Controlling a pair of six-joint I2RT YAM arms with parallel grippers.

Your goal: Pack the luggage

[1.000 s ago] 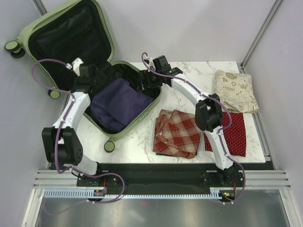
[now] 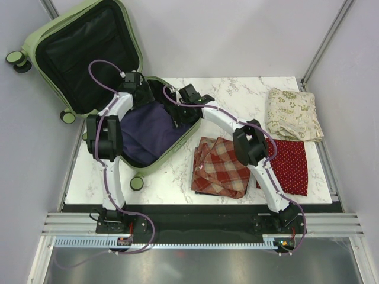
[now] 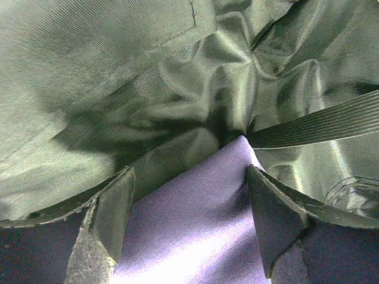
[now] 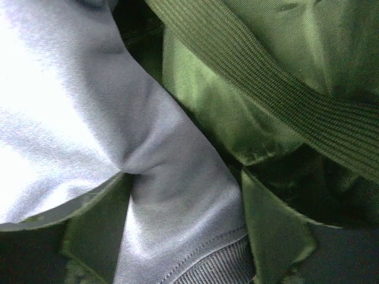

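Inside the open green suitcase (image 2: 169, 155) lies a dark purple garment (image 2: 145, 130), filling much of the base. My left gripper is at the garment's far corner, open, with the purple cloth (image 3: 195, 207) lying between its spread fingers. At the garment's right side is my right gripper, its fingers partly open. Cloth (image 4: 172, 195) shows between them, and a crease runs out from the left fingertip. In the top view the arms cover both fingertips.
A folded red plaid garment (image 2: 222, 168) rests on the marble table right of the suitcase. Farther right are a cream patterned cloth (image 2: 293, 114) and a red dotted cloth (image 2: 290, 168). The suitcase lid (image 2: 86, 56) leans open at the back left.
The left arm has swung right and inward, from the suitcase's left edge to the garment's far corner. My right gripper has shifted slightly left and nearer the front, onto the garment's right side.
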